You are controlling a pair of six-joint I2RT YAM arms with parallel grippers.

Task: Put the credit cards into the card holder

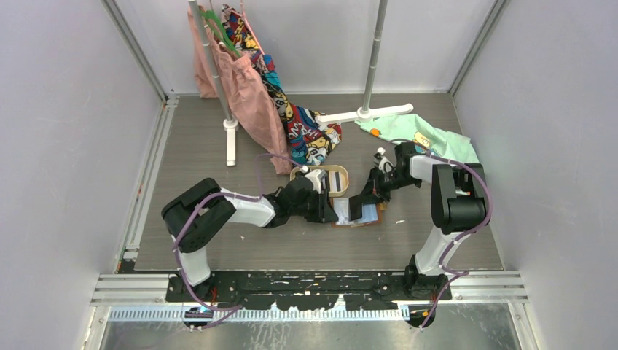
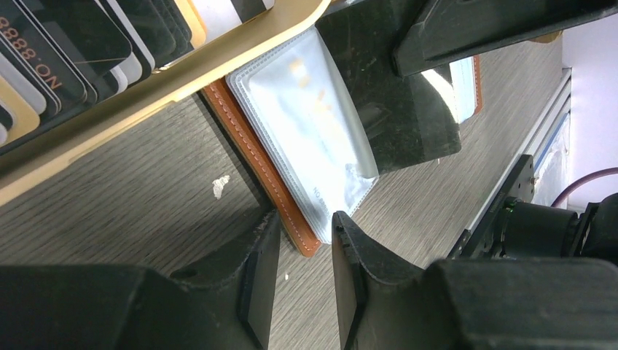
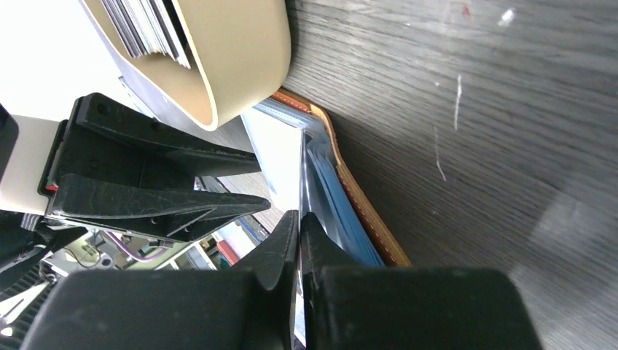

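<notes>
The brown card holder (image 1: 370,214) lies open on the table, clear pockets facing up. My left gripper is shut on its near corner, the brown edge showing between the fingers. A black card (image 1: 355,208) stands across the middle of the holder, pinched by my right gripper, which is nearly closed around the thin card. In the left wrist view, the black card (image 2: 390,109) slants over the clear pocket (image 2: 306,124), its lower edge near the pocket's side. Whether any of it is inside a pocket, I cannot tell.
A tan box (image 1: 345,181) with several cards in it stands close behind the holder, beside my left gripper. Hanging clothes (image 1: 262,109) and a green cloth (image 1: 426,138) lie farther back. The front of the table is clear.
</notes>
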